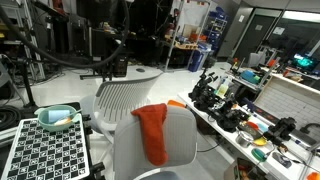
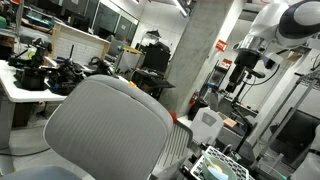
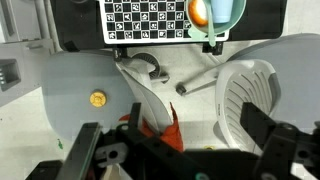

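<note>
A red cloth (image 1: 152, 133) hangs over the backrest of a grey chair (image 1: 180, 135); part of the same cloth (image 3: 170, 134) shows low in the wrist view. Near the edge of a black-and-white checkered board (image 1: 45, 152) rests a green bowl (image 1: 58, 118). In the wrist view that bowl (image 3: 235, 14) holds an orange item (image 3: 198, 12) and something light blue. My gripper is open, its fingers wide apart and nothing between them. It hangs high above the chairs and board, as exterior view 2 also shows.
A light mesh-backed chair (image 1: 122, 94) stands beside the grey one. Further back, a long white table (image 1: 205, 115) carries dark equipment, and another bench (image 1: 285, 155) is cluttered with tools. Open floor shows between the chairs and the white table.
</note>
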